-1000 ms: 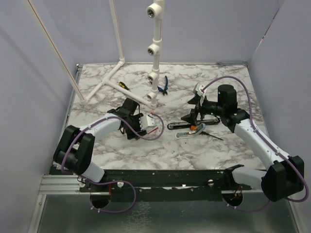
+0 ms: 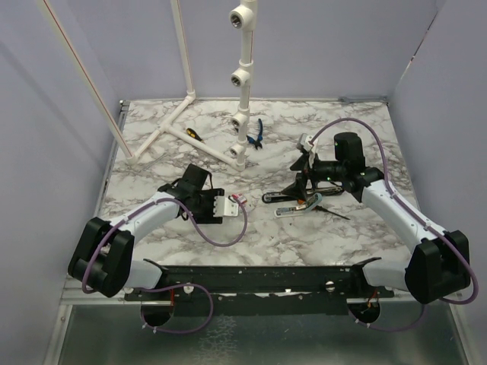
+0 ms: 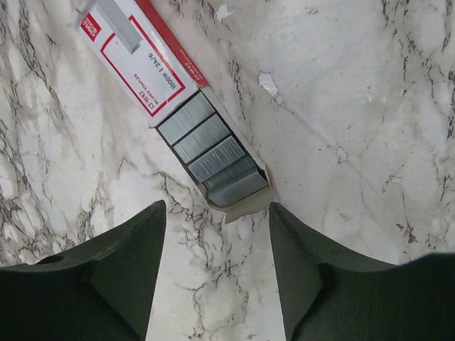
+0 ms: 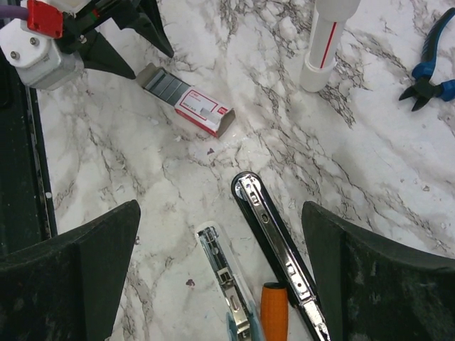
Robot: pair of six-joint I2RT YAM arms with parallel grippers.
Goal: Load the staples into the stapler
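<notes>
The staple box [image 3: 146, 64], white and red, lies with its drawer end exposed, showing several rows of grey staples [image 3: 206, 145]. My left gripper stands open just off that exposed end, nothing between its fingers. In the right wrist view the left gripper is at the box's [image 4: 202, 110] open end. A small white and teal stapler [image 4: 229, 280] lies opened, its inner channel showing; beside it is a long black stapler [image 4: 274, 238], also spread open. Over them hangs my right gripper, open and empty.
An orange-handled screwdriver [image 4: 274, 312] lies between the staplers. Blue pliers [image 2: 256, 135] and a yellow-black tool [image 2: 193, 134] are farther back. The white pipe stand [image 2: 240, 144] rises behind the box. Marble in front of the staplers is clear.
My left gripper has drawn leftward, uncovering more of the staple box in the top view. The right arm has shifted slightly left. The staplers look unmoved.
</notes>
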